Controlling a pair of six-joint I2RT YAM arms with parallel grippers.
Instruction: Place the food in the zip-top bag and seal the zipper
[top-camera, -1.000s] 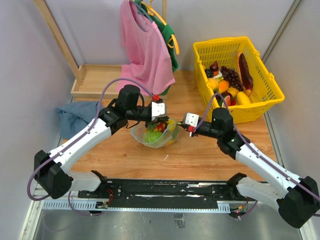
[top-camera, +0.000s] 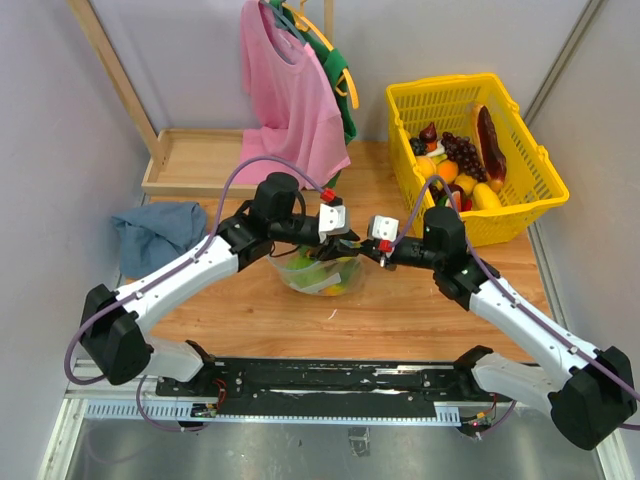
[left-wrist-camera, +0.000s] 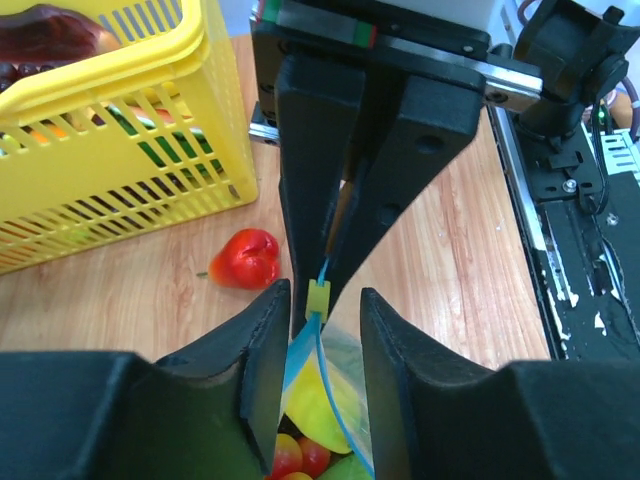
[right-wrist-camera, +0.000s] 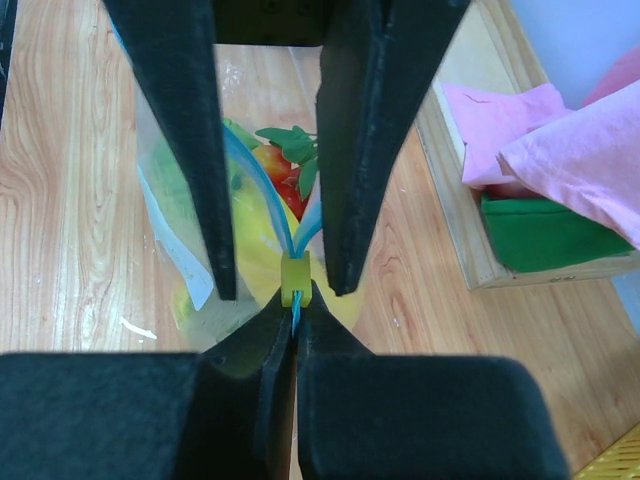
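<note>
A clear zip top bag (top-camera: 318, 279) stands on the wooden table with food inside, including a yellow fruit (left-wrist-camera: 316, 405), red tomatoes (left-wrist-camera: 300, 455) and something green. Its blue zipper strips (right-wrist-camera: 262, 180) meet at a yellow slider (right-wrist-camera: 295, 279) at the bag's right end. My right gripper is shut on that zipper end, just beyond the slider. Part open, my left gripper has its fingers to either side of the slider and zipper strips, apart from them as far as shows. In the top view both arms hide the bag's mouth.
At the back right stands a yellow basket (top-camera: 545, 205) of mixed produce. A red pepper (left-wrist-camera: 246, 260) lies on the table beside it. Pink cloth (top-camera: 295, 100) hangs at the back over a wooden tray (top-camera: 195, 160); a blue-grey cloth (top-camera: 160, 235) lies left. The front table is clear.
My left gripper has moved right along the bag's mouth and now meets the right gripper. The bag's mouth looked wider a second ago. The right arm has barely moved.
</note>
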